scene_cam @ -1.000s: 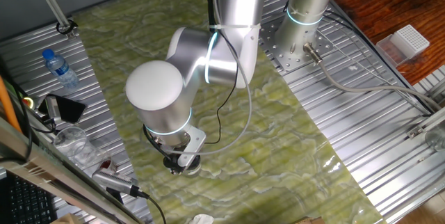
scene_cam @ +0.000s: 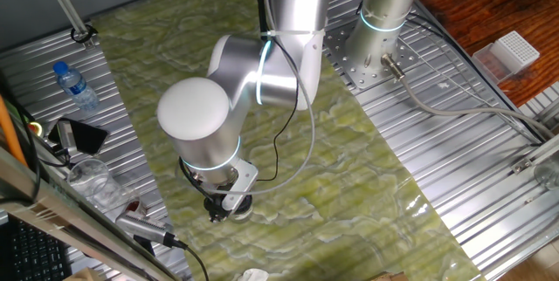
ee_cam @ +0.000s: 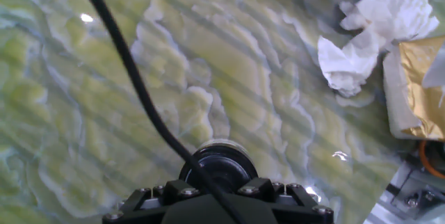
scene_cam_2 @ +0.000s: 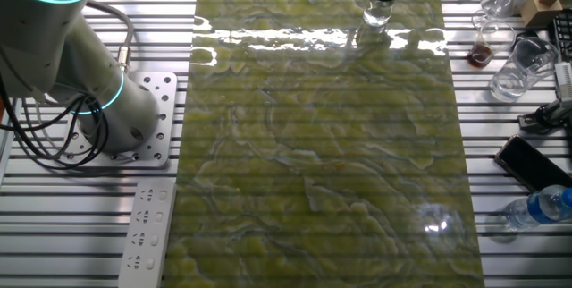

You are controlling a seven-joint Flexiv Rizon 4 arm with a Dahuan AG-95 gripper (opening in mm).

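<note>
A small clear glass jar (scene_cam_2: pixel 378 12) with a black lid (ee_cam: pixel 219 166) appears upright at the far end of the green marbled mat (scene_cam_2: pixel 313 145). Whether its base touches the mat is hard to judge. Right at the lid is my black gripper, its fingers spread to either side and wider than the lid, so it looks open around the jar's top. Exterior view 1 shows the gripper (scene_cam: pixel 226 209) from above, hiding most of the jar. A dark cable crosses the lid in the wrist view.
Crumpled white tissue (ee_cam: pixel 354 57) and a gold-and-white packet (ee_cam: pixel 417 88) lie near the gripper. Glasses (scene_cam_2: pixel 527 69), a phone (scene_cam_2: pixel 534 165) and a water bottle (scene_cam_2: pixel 538 207) line the mat's side. A power strip (scene_cam_2: pixel 147 234) lies opposite. The mat's middle is clear.
The arm has barely moved. In exterior view 1 a black finger now reaches farther out to the left, away from the jar, than about a second ago.
</note>
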